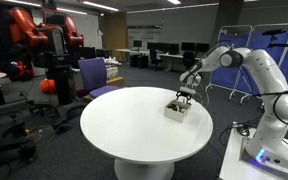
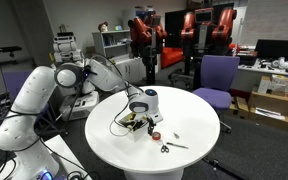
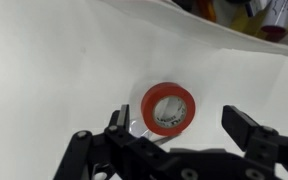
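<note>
A red-rimmed roll with a pale centre (image 3: 168,109) lies flat on the white table, and in exterior view 2 the same roll (image 2: 156,135) shows just below my gripper (image 2: 154,122). In the wrist view my gripper is open, its dark fingers set wide on either side of the roll, with nothing held. How far the fingertips stand above the roll I cannot tell. From exterior view 1 the roll is hidden behind the box and my gripper (image 1: 186,97).
An open box (image 1: 176,112) with several items inside stands close beside my gripper; its pale edge crosses the top of the wrist view. Scissors (image 2: 165,149) lie near the roll, and a small slim object (image 2: 177,135) beyond. Much of the round table (image 1: 124,110) is bare.
</note>
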